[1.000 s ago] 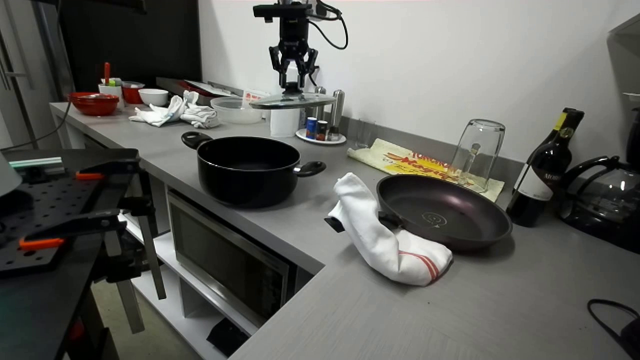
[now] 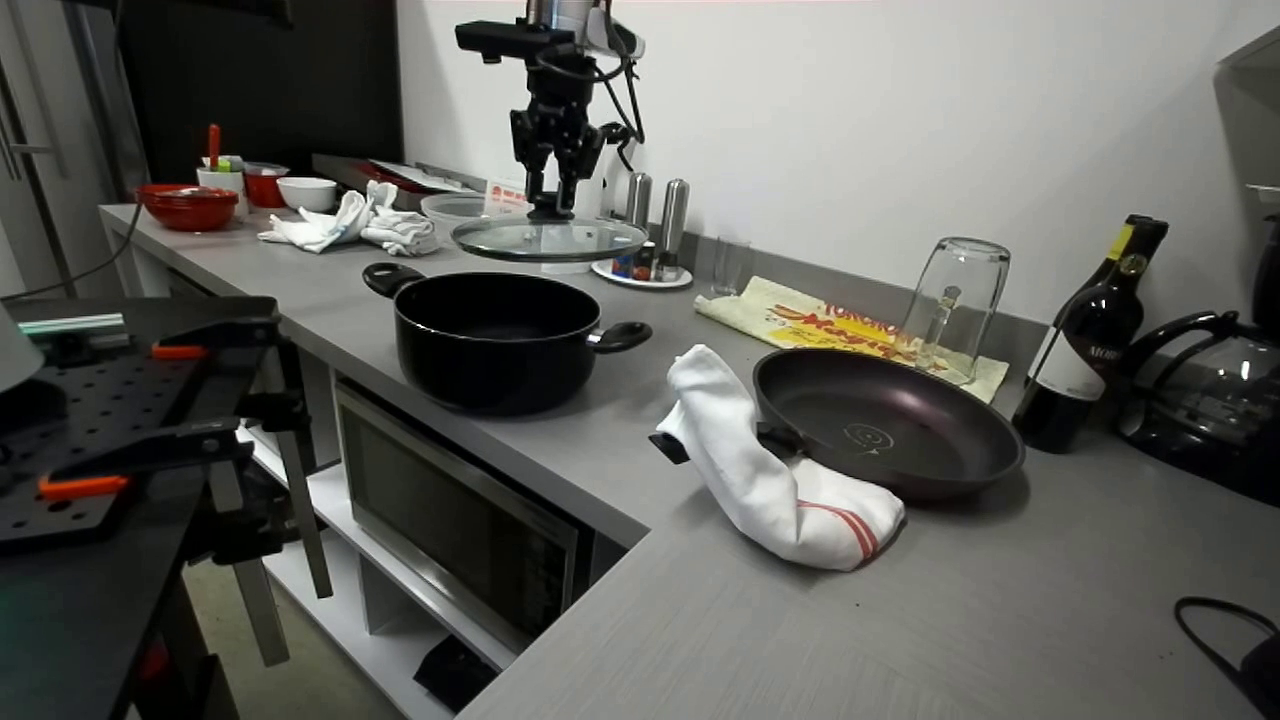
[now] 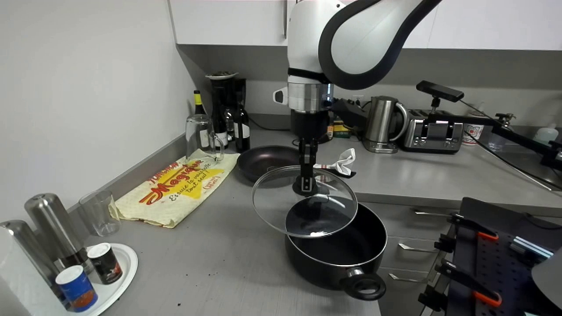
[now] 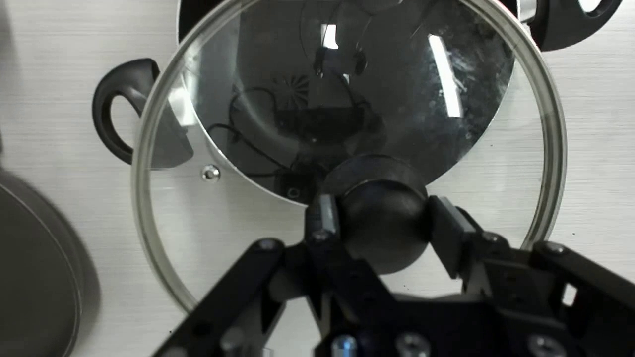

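My gripper is shut on the round black knob [image 4: 384,232] of a glass lid [image 2: 549,240]. The lid hangs in the air, apart from the black two-handled pot [image 2: 492,348]. In the wrist view the pot [image 4: 357,77] shows through the glass, covered only in part, its centre lying above the lid's centre in the picture. Exterior view 2 shows the lid [image 3: 268,216] tilted a little to the eye, overlapping the left part of the pot's opening [image 3: 363,242]. The pot stands upright on the grey counter, its inside dark with no contents visible.
A frying pan [image 2: 888,420] with a white towel [image 2: 756,480] over its handle stands near the pot. Shakers and small cans sit on a white plate [image 3: 126,263] by the wall. A glass mug [image 2: 960,300] rests on a yellow cloth [image 3: 168,205]. The counter's edge runs close to the pot.
In exterior view 1, my gripper has moved left and down with the lid, bringing it closer to the pot. The pot and the pan have stayed in place.
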